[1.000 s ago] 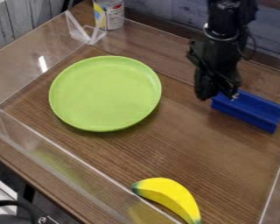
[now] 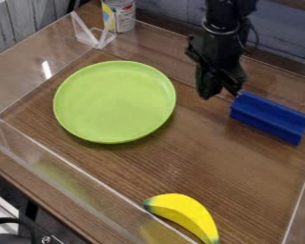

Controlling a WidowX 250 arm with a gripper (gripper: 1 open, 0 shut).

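Observation:
My black gripper (image 2: 209, 84) hangs over the back of the wooden table, between a green plate (image 2: 113, 102) and a blue rectangular block (image 2: 269, 118), up and to the left of the block. It looks shut, with nothing visible between its fingers. A yellow banana (image 2: 185, 213) lies near the front.
A can (image 2: 117, 13) stands at the back left, by a clear plastic piece (image 2: 91, 30). Clear walls edge the table on the left. The middle and front right of the table are bare.
The gripper has moved left and up, away from above the blue block, which is now more fully visible. The plate and banana are unchanged.

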